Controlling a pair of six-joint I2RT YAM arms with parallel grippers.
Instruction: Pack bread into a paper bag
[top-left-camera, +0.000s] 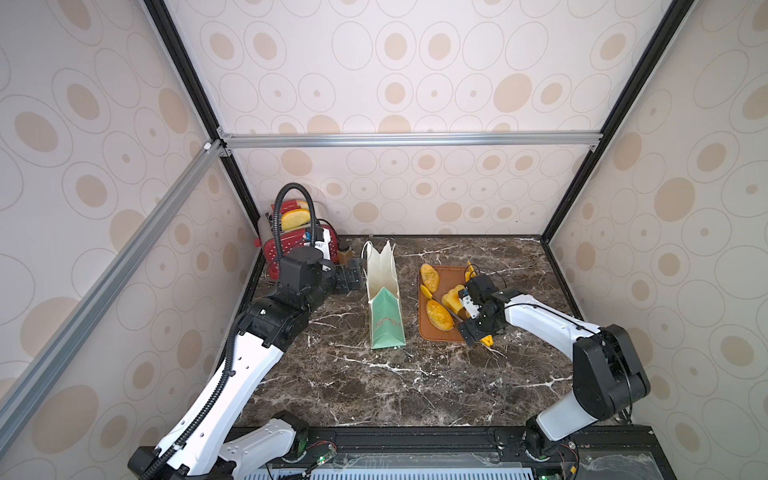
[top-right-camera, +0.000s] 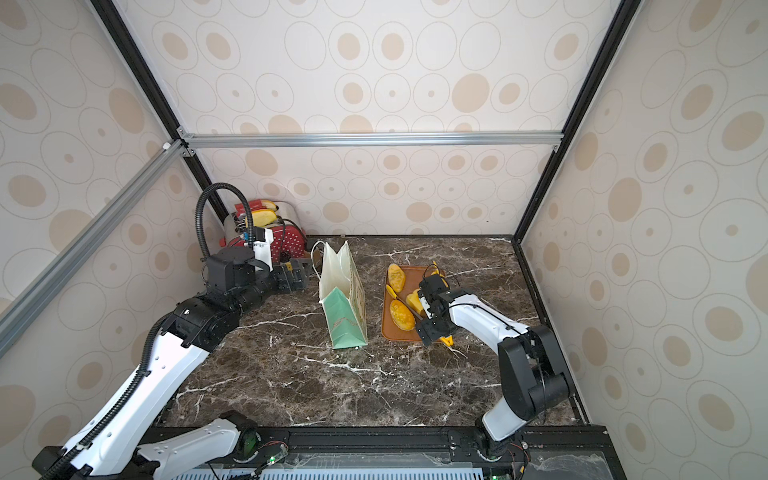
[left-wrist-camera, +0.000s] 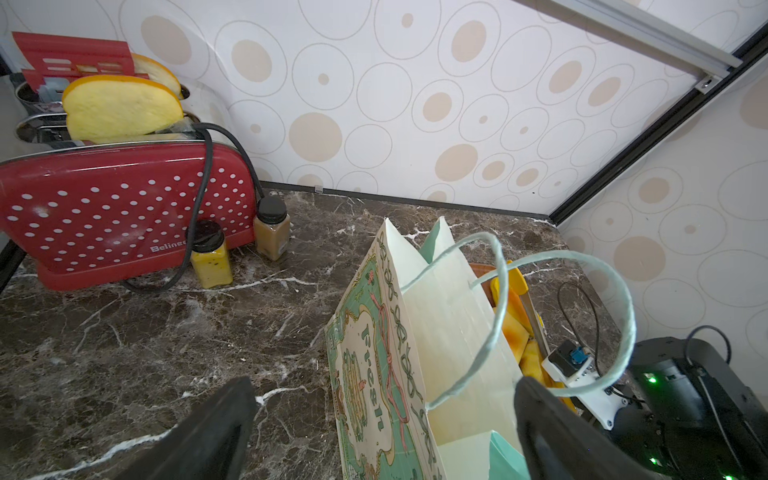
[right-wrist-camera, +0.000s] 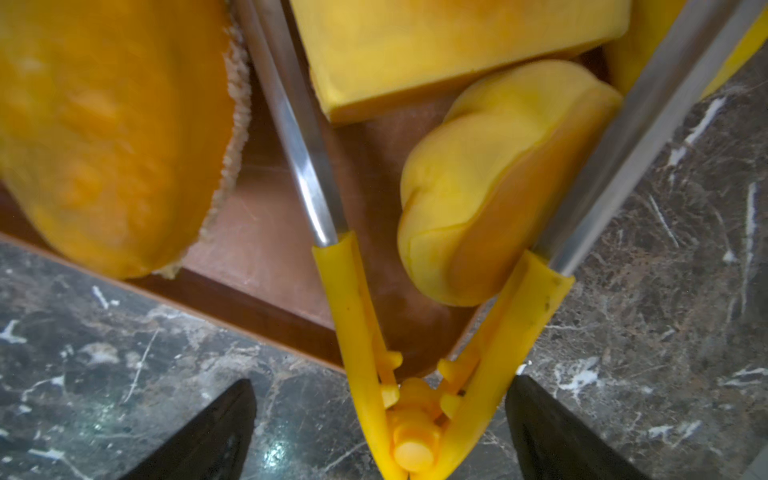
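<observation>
A paper bag (top-left-camera: 387, 316) with green gusset and white handles stands upright at centre. Right of it a brown tray (top-left-camera: 449, 336) holds bread pieces: an oval loaf (right-wrist-camera: 104, 128), a square slice (right-wrist-camera: 456, 32), a folded roll (right-wrist-camera: 488, 184). Yellow-handled metal tongs (right-wrist-camera: 352, 312) lie across the tray. My right gripper is open over the tongs' handle end, its fingers either side of it, apparently not closed on it. My left gripper (top-left-camera: 348, 276) is raised left of the bag; its blurred fingers stand apart, open, with nothing between them in the left wrist view.
A red dotted toaster (left-wrist-camera: 104, 208) with a cable and two spice jars (left-wrist-camera: 272, 228) stand at the back left. Marble counter is clear in front of the bag and tray. Walls enclose the back and sides.
</observation>
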